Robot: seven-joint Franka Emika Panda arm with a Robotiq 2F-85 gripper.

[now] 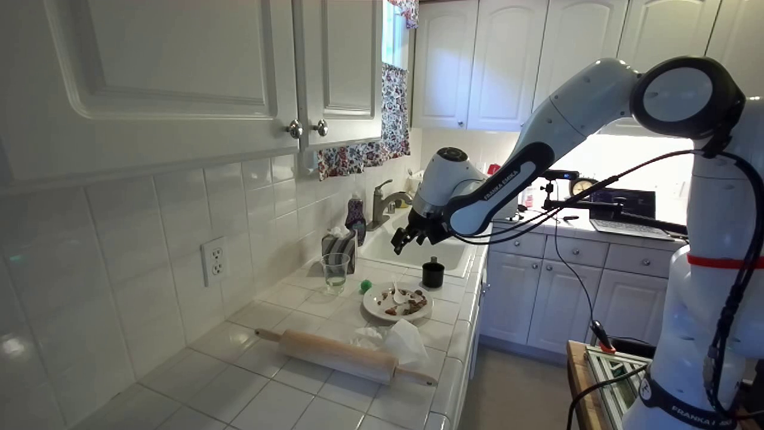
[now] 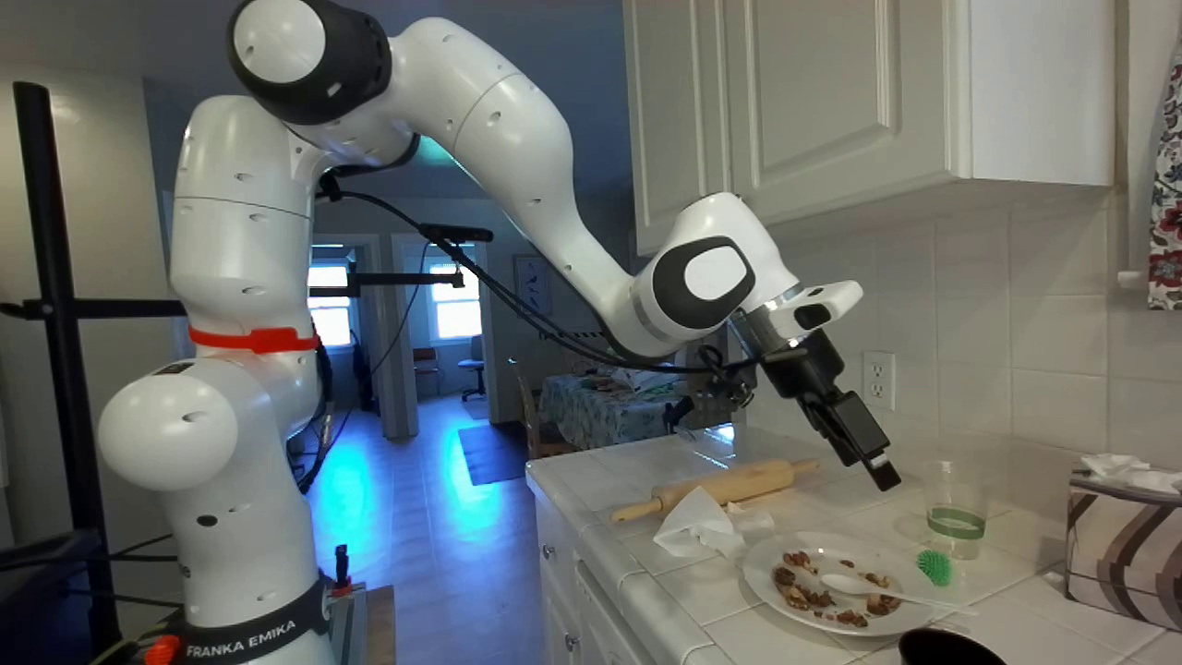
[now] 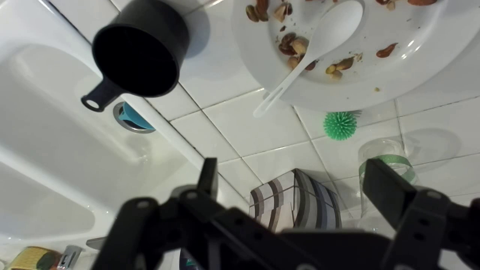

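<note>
My gripper hangs open above the counter, its two black fingers wide apart with nothing held between them. Below it in the wrist view, a striped tissue box (image 3: 294, 200) shows partly behind the gripper body. A white plate (image 3: 382, 92) with scattered nuts carries a white plastic spoon (image 3: 335, 29), whose handle sticks out over the rim. Close to that rim lies a spiky green ball (image 3: 340, 125). A clear cup with a green band (image 3: 396, 159) is partly covered by one finger. The black measuring cup (image 3: 157, 27) stands beside the sink edge.
The white sink (image 3: 58, 117) adjoins the counter. A wooden rolling pin (image 1: 336, 352) and crumpled white paper (image 1: 406, 343) lie on the near side of the plate in exterior view 1. Behind the sink are a faucet (image 1: 379, 204) and a purple bottle (image 1: 356, 217). Upper cabinets (image 1: 193, 71) overhang the counter.
</note>
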